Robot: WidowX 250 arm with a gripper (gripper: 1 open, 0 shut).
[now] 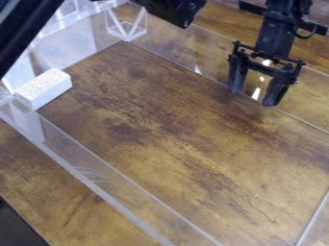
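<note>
My black gripper (264,79) hangs at the upper right of the camera view, over the clear back wall of the enclosure, with its fingers apart and no object visible between them. A white rectangular block (44,88) lies at the left, beside the clear left wall, well away from the gripper.
A wooden floor (167,144) fills the enclosure and is bare across the middle. Clear plastic walls (103,183) bound it, with a clear bracket at the back left corner. A dark arm or cable crosses the top left.
</note>
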